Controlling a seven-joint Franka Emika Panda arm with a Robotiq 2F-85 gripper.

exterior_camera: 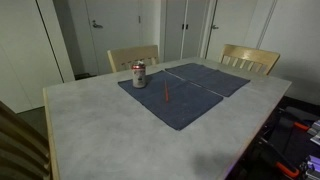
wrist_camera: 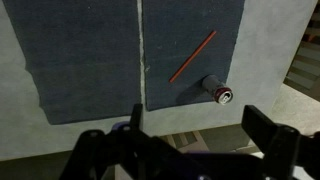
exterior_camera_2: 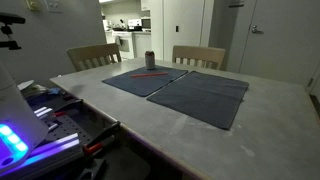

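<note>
A soda can point(wrist_camera: 216, 90) stands upright on the edge of a dark cloth, to the right in the wrist view. Beside it a thin red stick point(wrist_camera: 192, 57) lies on the same cloth. In exterior view 1 the can point(exterior_camera: 138, 74) is at the cloth's far left corner, with the stick point(exterior_camera: 167, 91) nearer the middle. The wrist view looks down from above, where my gripper has its fingers wide apart and nothing between them. Neither exterior view shows the fingers clearly.
Two dark cloths lie side by side on the table, one bare point(wrist_camera: 78, 60) and one under the stick point(wrist_camera: 165, 35). Chairs point(exterior_camera: 133, 55) stand around the table. Bare tabletop point(exterior_camera: 95, 120) spreads over the left and front in exterior view 1.
</note>
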